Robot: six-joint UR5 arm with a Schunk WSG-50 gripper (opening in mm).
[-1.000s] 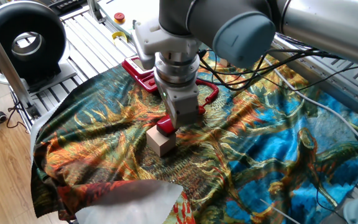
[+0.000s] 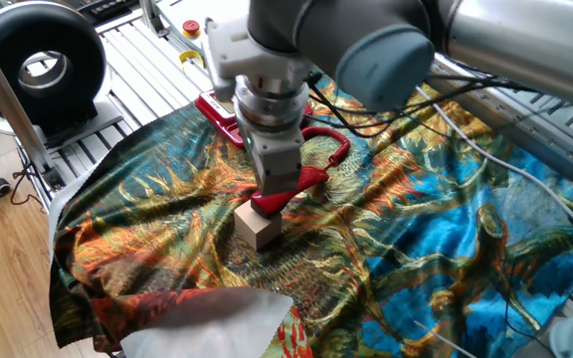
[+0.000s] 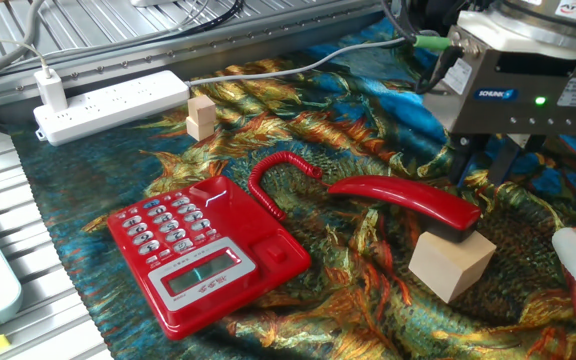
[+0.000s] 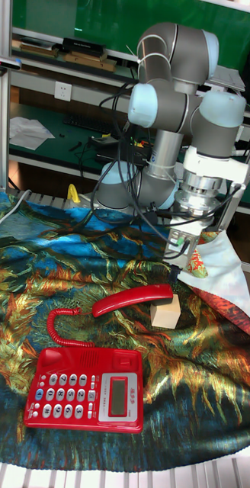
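A red desk telephone [image 3: 203, 255] with silver keys and a small display lies on the patterned cloth. Its red handset [image 3: 403, 196] is off the base, joined to it by a coiled red cord [image 3: 260, 183]. One end of the handset rests on a pale wooden block [image 3: 452, 264]; the other end is toward the cord. My gripper [image 3: 482, 172] hangs just above and behind the block end of the handset. Its dark fingers [image 3: 459, 163] stand apart, and I see nothing held between them. In the third exterior view, the gripper [image 4: 174, 275] is close to that same end.
A white power strip [image 3: 113, 107] and small stacked wooden blocks [image 3: 200, 118] lie beyond the telephone. Folds run through the cloth [image 2: 157, 244], and its pale underside is turned up at the front edge. Black cables [image 2: 366, 127] hang from the arm.
My gripper has shifted slightly left in the first exterior view, uncovering more of the handset's right side. The handset, block and telephone have stayed in place.
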